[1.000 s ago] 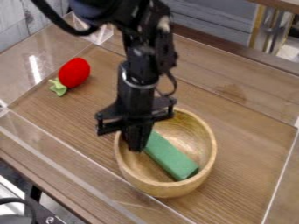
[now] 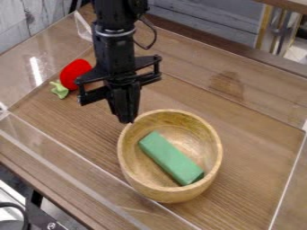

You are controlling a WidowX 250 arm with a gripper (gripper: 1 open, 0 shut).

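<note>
The black gripper (image 2: 125, 117) hangs at upper centre, tilted down just above the upper-left rim of a pale wooden bowl (image 2: 197, 133). Its fingers look close together, with nothing visible between them. A green block (image 2: 171, 157) lies inside the bowl, slanting from upper left to lower right. A red object (image 2: 74, 70), partly behind the arm, lies at the upper left beside a small pale green piece (image 2: 59, 88).
The wooden table (image 2: 240, 81) is mostly clear on the right and at the lower left. A metal rack or railing stands at the top right, and black cables lie at the lower-left corner.
The gripper has risen from low over the bowl and moved back and left, with the arm now nearer the red object. The green block has stayed in place within the bowl.
</note>
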